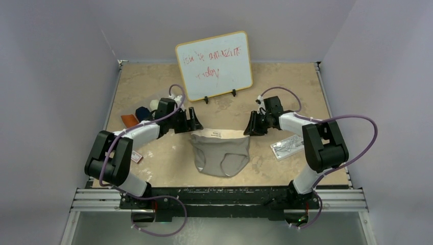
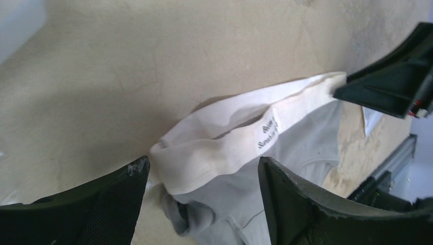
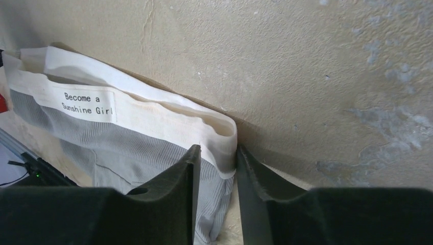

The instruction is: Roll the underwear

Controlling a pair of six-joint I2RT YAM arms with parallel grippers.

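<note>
Grey underwear (image 1: 221,155) lies spread on the table, its cream waistband (image 1: 217,133) along the top edge, printed "Become a Sunshine Girl". My left gripper (image 1: 194,122) stands open just over the band's left end; in the left wrist view that crumpled corner (image 2: 184,168) lies between its open fingers. My right gripper (image 1: 248,131) is at the band's right end. In the right wrist view its fingertips are part open around the folded corner (image 3: 219,148); whether they grip it cannot be told.
A tray with rolled orange (image 1: 129,121), navy (image 1: 143,113) and white garments sits at left, partly behind the left arm. A whiteboard (image 1: 213,66) stands at the back. A flat silvery case (image 1: 287,147) lies at right.
</note>
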